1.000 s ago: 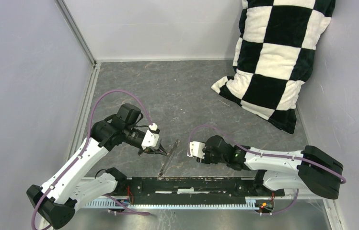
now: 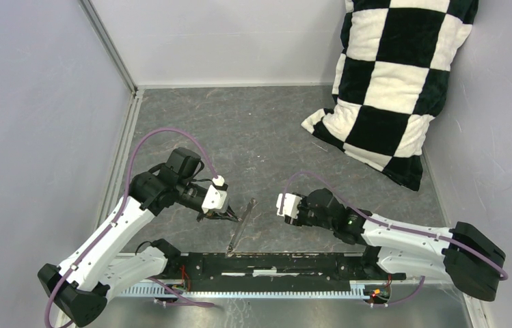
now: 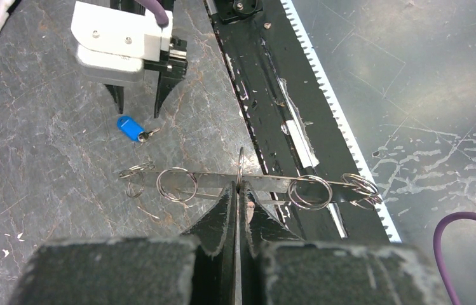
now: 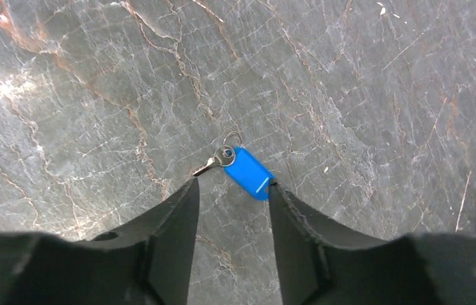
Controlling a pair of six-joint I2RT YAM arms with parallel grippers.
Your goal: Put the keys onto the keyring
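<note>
My left gripper is shut on a ring at the middle of a thin metal bar (image 3: 213,180), which has several wire rings hanging along it. In the top view that bar (image 2: 242,227) slants beside the left fingers. A blue key tag (image 4: 245,170) with small rings and a little metal key (image 4: 207,166) lies on the table. My right gripper is open over the tag, with the tag's near end close to one fingertip. From the left wrist view, the blue tag (image 3: 131,128) shows just past the right fingertips, apparently not gripped.
A checkered cushion (image 2: 396,82) fills the back right. Along the front edge runs a black rail (image 2: 273,263) with a white toothed strip. The grey marbled table (image 2: 239,123) is clear behind the arms.
In the top view my right gripper has shifted to the right, away from the metal bar, with its arm following. The left arm and bar have stayed put.
</note>
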